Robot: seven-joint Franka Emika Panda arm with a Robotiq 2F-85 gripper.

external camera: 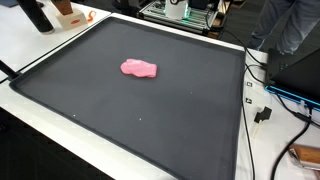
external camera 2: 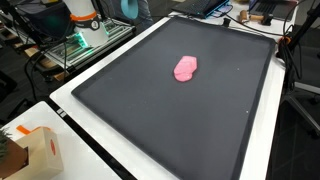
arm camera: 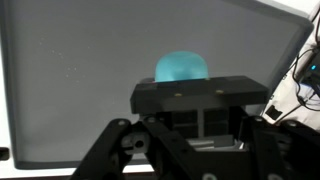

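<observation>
A pink cloth-like piece (external camera: 138,68) lies crumpled on the dark grey tray, left of centre and toward the back in exterior view 1. The same pink piece (external camera 2: 185,68) shows near the middle of the tray in exterior view 2. My gripper is shut in the wrist view, with a rounded teal thing (arm camera: 181,66) sticking out past its fingers. How that thing sits between them is hidden. At the top edge of exterior view 2 a teal patch (external camera 2: 129,8) shows, cut off by the frame. Exterior view 1 does not show the gripper.
The dark tray (external camera: 110,115) has a raised rim and is bare apart from the pink piece. A wooden block-like box (external camera 2: 42,152) stands on the white table at the near left. Cables and black equipment (external camera: 296,75) border the right side.
</observation>
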